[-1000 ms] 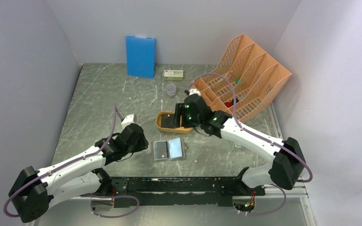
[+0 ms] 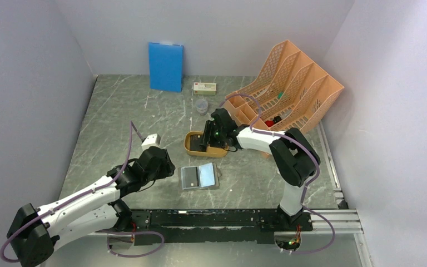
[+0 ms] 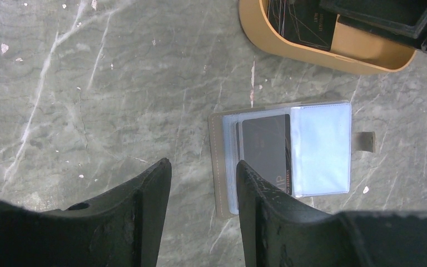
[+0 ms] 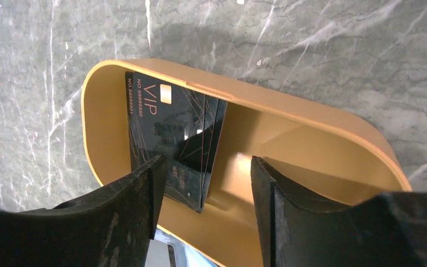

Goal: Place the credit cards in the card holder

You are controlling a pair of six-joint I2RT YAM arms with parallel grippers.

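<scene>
Black VIP cards (image 4: 169,125) lean overlapped at one end of a tan oval tray (image 2: 223,153). Just over that tray is my right gripper, its fingers parted; in the right wrist view the cards' lower edge shows between the fingers, and no grip on them is visible. An open card holder (image 3: 322,147) with clear sleeves lies flat in front of the tray, a dark card (image 3: 264,150) in its left sleeve. To the left of the holder hovers my left gripper, open and empty; one fingertip overlaps the holder's near left part in the left wrist view.
An orange slotted rack (image 2: 294,92) fills the back right. A blue board (image 2: 165,67), a small box (image 2: 204,88) and a clear cup (image 2: 201,106) stand at the back. The table's left side (image 2: 117,117) is clear.
The right gripper has shifted slightly left and looks lower over the tray, its arm folding inward. My left arm has moved only a little. Tray and holder have stayed put.
</scene>
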